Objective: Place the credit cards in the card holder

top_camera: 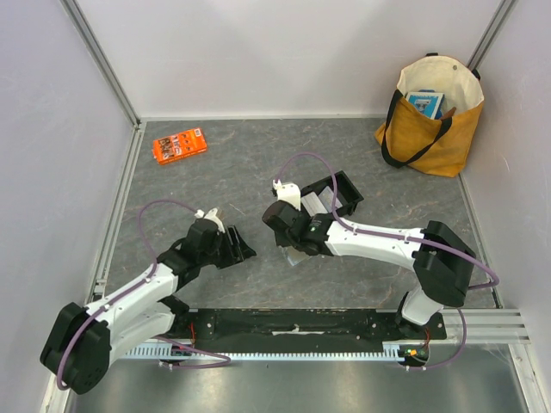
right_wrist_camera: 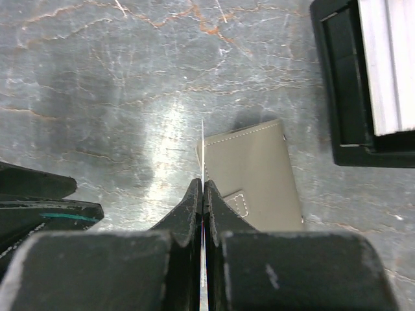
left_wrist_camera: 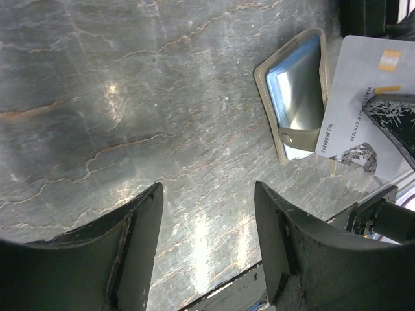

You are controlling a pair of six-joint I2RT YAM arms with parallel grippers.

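Observation:
A silver card is in my right gripper, which is shut on it; in the right wrist view it shows edge-on between the fingertips. The grey card holder [right_wrist_camera: 249, 168] lies on the table below, with light cards [left_wrist_camera: 295, 84] in it. My left gripper stands open and empty, left of the holder. A black box [right_wrist_camera: 337, 78] with white cards [right_wrist_camera: 382, 65] sits behind and to the right of the holder.
An orange packet [top_camera: 179, 144] lies at the back left and a yellow tote bag [top_camera: 430, 129] at the back right. The middle back of the table is clear.

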